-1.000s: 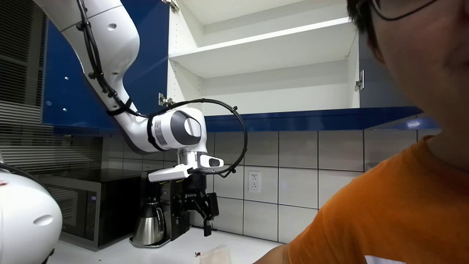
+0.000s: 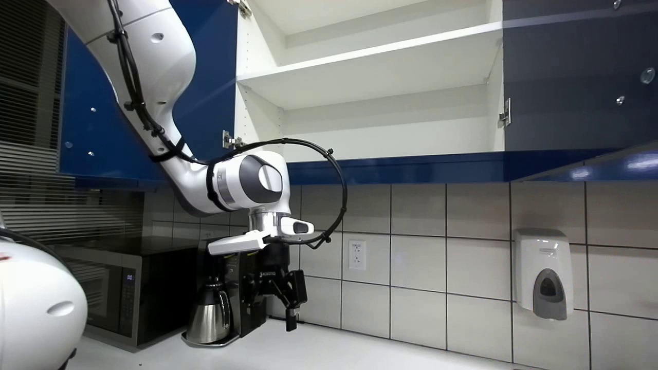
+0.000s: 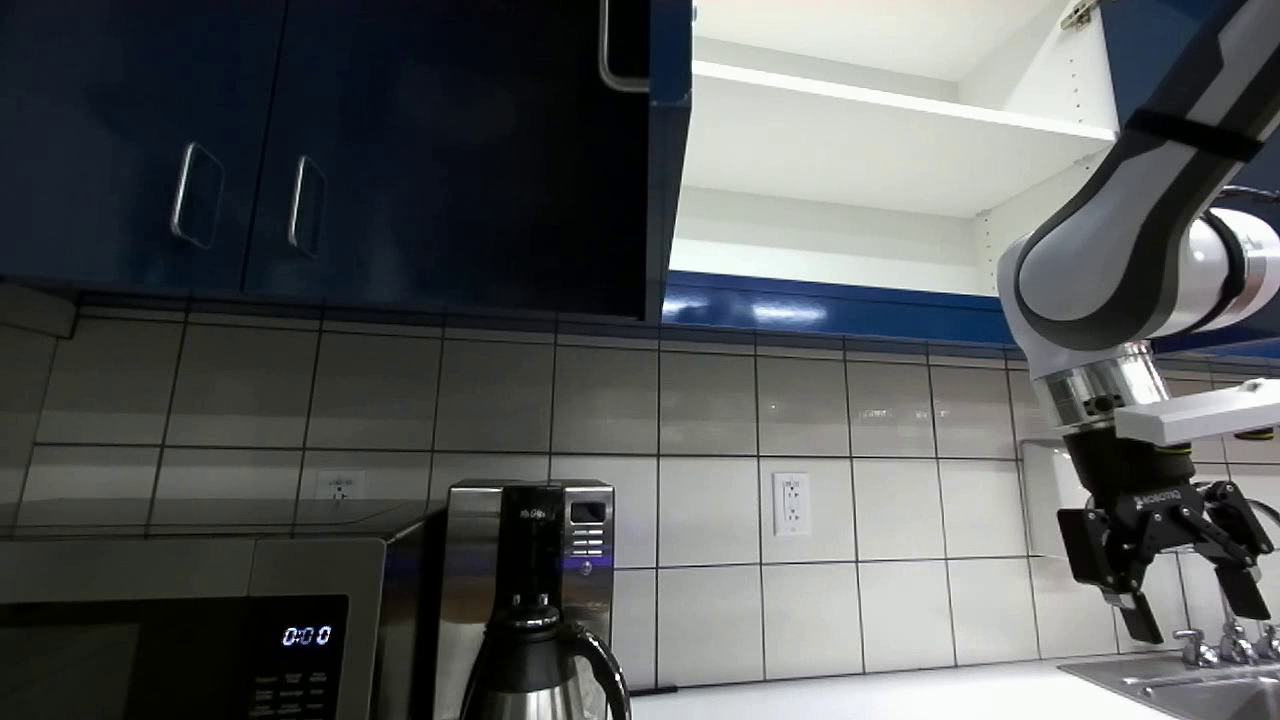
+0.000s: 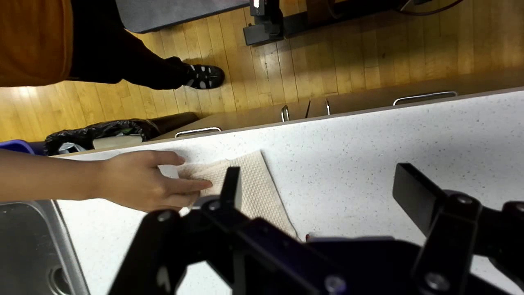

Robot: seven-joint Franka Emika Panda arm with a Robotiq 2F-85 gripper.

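My gripper stands open above the counter, its two black fingers wide apart and nothing between them. Exterior view 2 also has the gripper (image 3: 1192, 610) pointing down, with a clear gap between its fingertips. In the wrist view, a beige textured cloth (image 4: 259, 184) lies on the counter below, partly covered by the left finger. A person's hand (image 4: 142, 182) reaches in from the left and touches the cloth. A tiny red thing (image 4: 308, 237) shows at the cloth's edge; most of it is hidden behind the gripper.
Above the counter, the cabinet shelf (image 2: 382, 54) is empty, between open blue doors. A coffee maker with a steel carafe (image 2: 209, 318) and a microwave (image 2: 126, 290) stand at the left. The sink (image 4: 29, 246) lies beyond the hand. Counter right of the cloth is clear.
The person in orange has left exterior view 1. My arm and gripper have not visibly moved.
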